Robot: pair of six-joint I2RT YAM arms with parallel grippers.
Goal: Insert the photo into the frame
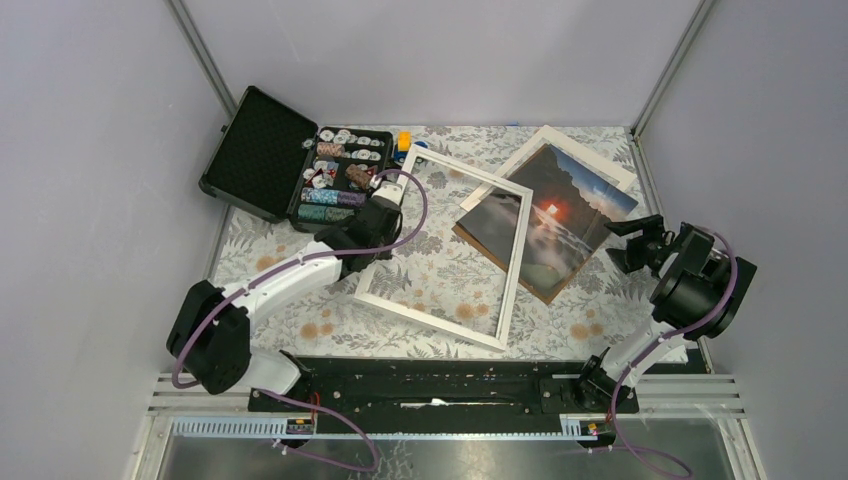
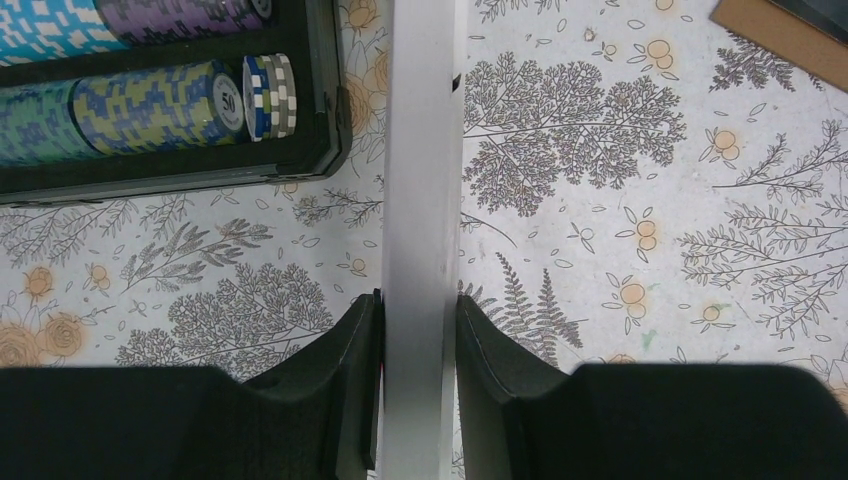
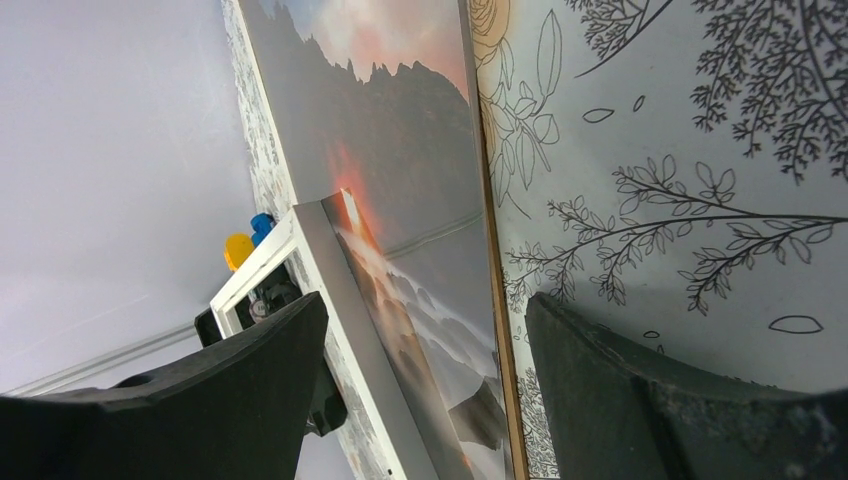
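Observation:
An empty white frame [image 1: 430, 322] is held by its left bar, and its right bar passes over the photo's left part. My left gripper is shut on that white bar, one finger on each side. The photo [image 1: 585, 200], a sunset over mountains, lies with a brown board [image 1: 549, 295] showing along its lower edge. Beneath it at the back, a white mat [image 1: 538, 141] sticks out. Right of the photo, my right gripper [image 1: 622, 246] stands part open; in the right wrist view the photo's edge [image 3: 488, 230] runs between its spread fingers, with no grip on it.
An open black case [image 1: 300, 180] of poker chips stands at the back left, close to the frame's left bar. A blue and yellow toy [image 1: 404, 145] sits at the frame's back corner. Patterned tablecloth [image 1: 590, 329] is clear at the front right.

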